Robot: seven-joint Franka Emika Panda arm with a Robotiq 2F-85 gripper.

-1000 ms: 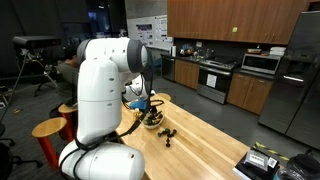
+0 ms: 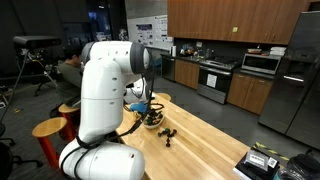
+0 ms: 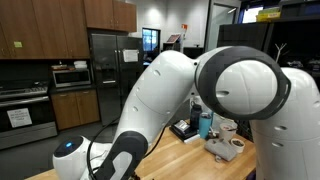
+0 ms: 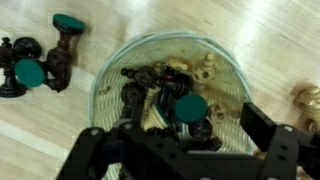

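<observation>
A round woven basket (image 4: 103,75) fills the middle of the wrist view. Inside lie several dark chess pieces (image 4: 133,93), one showing a round green base (image 4: 190,108), along with some pale wooden pieces (image 4: 205,70). My gripper is open above the basket's near part, its fingers spread and nothing seen held between them. In exterior view 1 the basket (image 2: 153,119) stands near the table's far left end, under the arm. The gripper's height above the pieces is hard to judge.
Dark chess pieces (image 4: 60,60) lie loose left of the basket, and pale ones (image 4: 310,100) lie to its right. A dark box-like device (image 2: 258,163) sits on the table's right side. Most of the wooden tabletop (image 2: 205,150) between is clear.
</observation>
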